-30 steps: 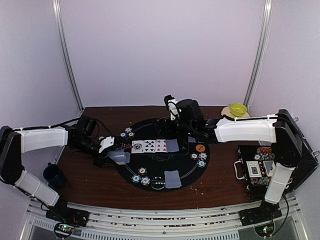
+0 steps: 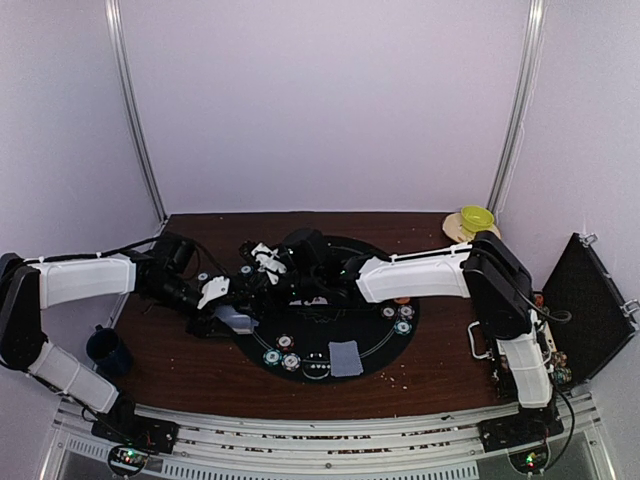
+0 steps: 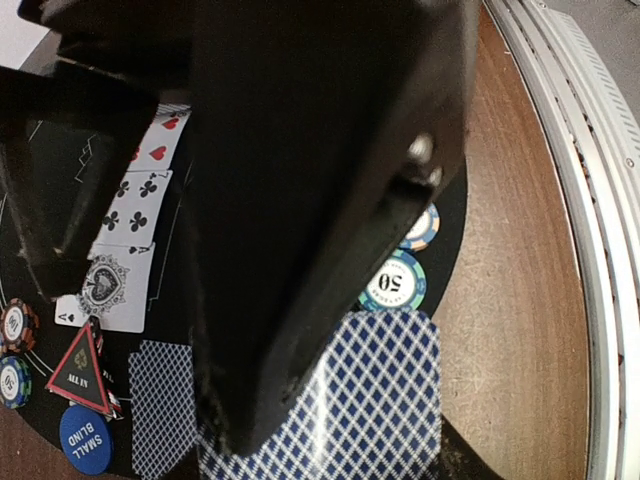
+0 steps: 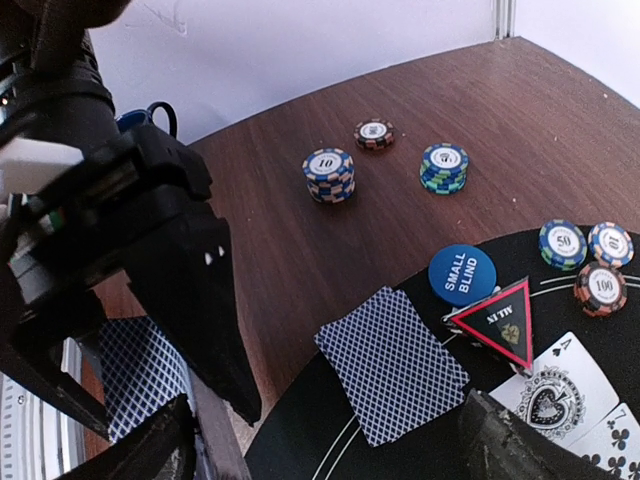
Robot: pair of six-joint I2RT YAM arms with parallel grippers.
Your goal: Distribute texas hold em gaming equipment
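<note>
A deck of blue-backed cards (image 3: 335, 390) is clamped in my left gripper at the left side of the mat; the top view shows the deck (image 2: 236, 320) too. My right gripper is open, close beside the left one above the mat, with one of its fingers (image 4: 150, 445) near the deck's edge. Big and dark, it covers much of the left wrist view. Face-down cards (image 4: 392, 365) lie on the black mat (image 2: 300, 340) beside a SMALL BLIND disc (image 4: 462, 275) and a red-edged ALL IN triangle (image 4: 500, 325). Face-up cards (image 3: 120, 290) form a row, partly hidden.
Chip stacks (image 4: 329, 175) stand on the wood beyond the mat. More face-down cards (image 2: 346, 359) and chips (image 2: 403, 327) lie on it. An open case (image 2: 590, 310) sits at right, a yellow bowl (image 2: 477, 217) at back right, a blue mug (image 2: 108, 350) at left.
My right arm has swung left across the mat toward the left gripper, now covering most of the face-up row in the top view. The left arm and its deck stay nearly still.
</note>
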